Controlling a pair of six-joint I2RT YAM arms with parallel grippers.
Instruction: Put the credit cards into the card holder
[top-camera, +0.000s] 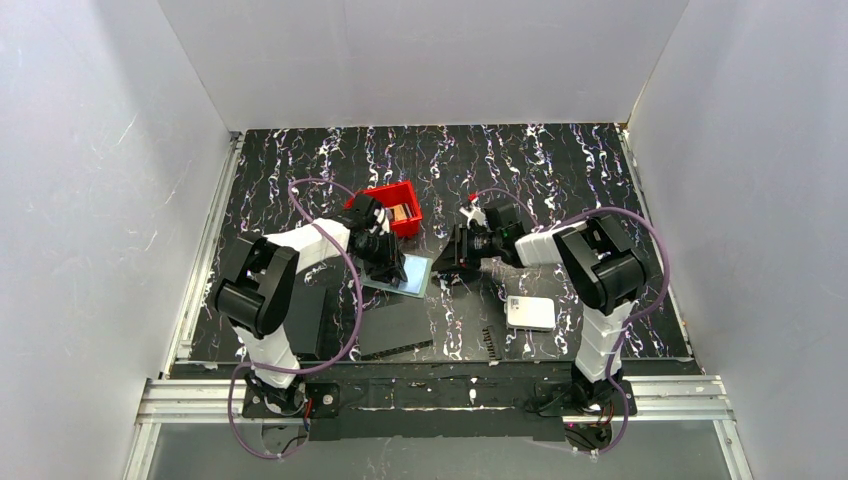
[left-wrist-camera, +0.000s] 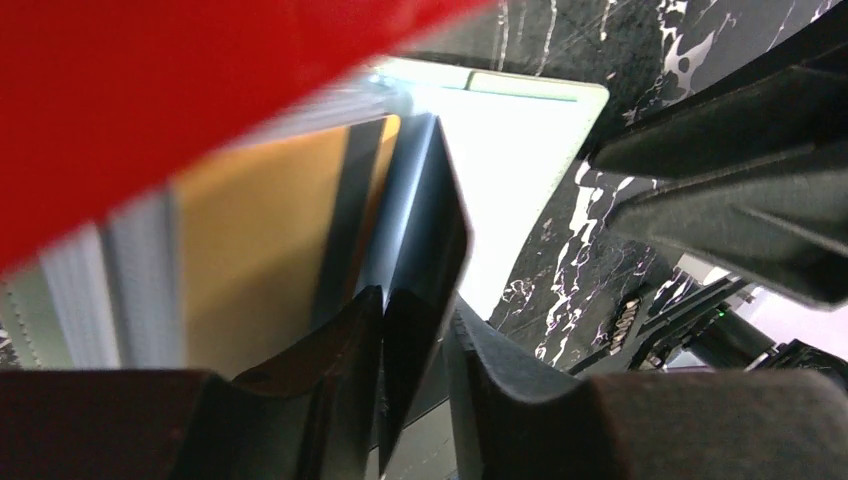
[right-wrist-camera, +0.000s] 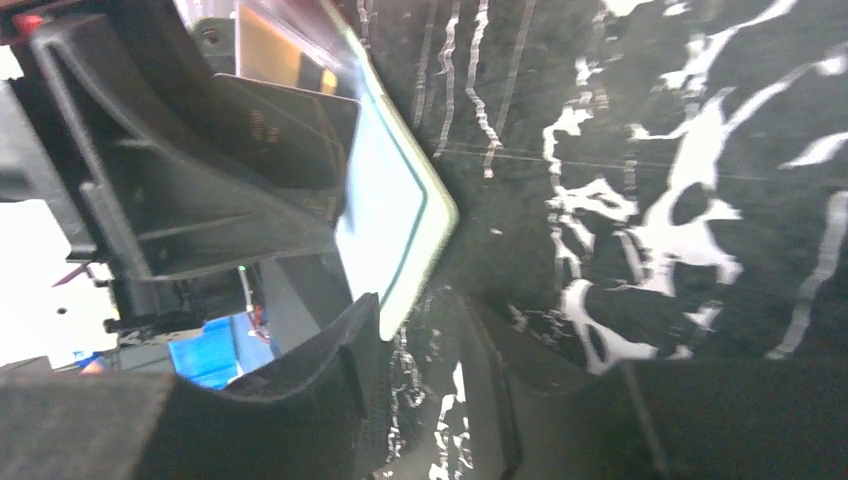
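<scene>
The card holder (top-camera: 414, 276), pale with a light green edge, lies mid-table; brown and grey cards (left-wrist-camera: 260, 230) show at its left part in the left wrist view. Over it, my left gripper is partly open, with a dark card (left-wrist-camera: 432, 240) standing tilted between its fingers. That black card (right-wrist-camera: 290, 130) also shows behind the left fingers in the right wrist view. Whether its lower edge is inside a pocket is hidden. Just right of the holder's corner (right-wrist-camera: 432, 225), my right gripper is partly open and empty; contact with the holder cannot be told.
A red box (top-camera: 409, 190) with a brown card (top-camera: 399, 212) inside sits behind the left gripper. Black flat pieces (top-camera: 395, 328) lie toward the front, and a white box (top-camera: 530, 313) stands at front right. The back right of the table is clear.
</scene>
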